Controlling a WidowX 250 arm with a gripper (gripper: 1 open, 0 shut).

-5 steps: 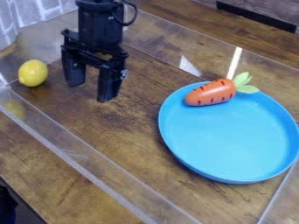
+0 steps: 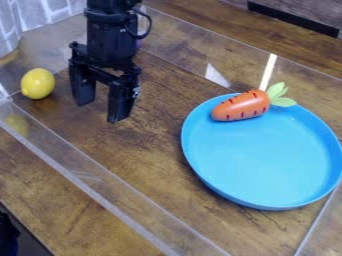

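Observation:
My black gripper (image 2: 103,88) hangs over the wooden table at the upper left, its two fingers spread apart with nothing visible between them. A yellow lemon-like object (image 2: 38,83) lies just left of it. At the right, an orange toy carrot (image 2: 239,106) with green leaves rests on the far rim area of a large blue plate (image 2: 261,160).
Clear plastic edges run along the left side of the table (image 2: 147,190). A purple item is partly hidden behind the arm. The middle and front of the table are bare, and a pale strip lies behind the carrot.
My gripper has shifted very slightly to the left. The lemon, carrot and plate have not moved.

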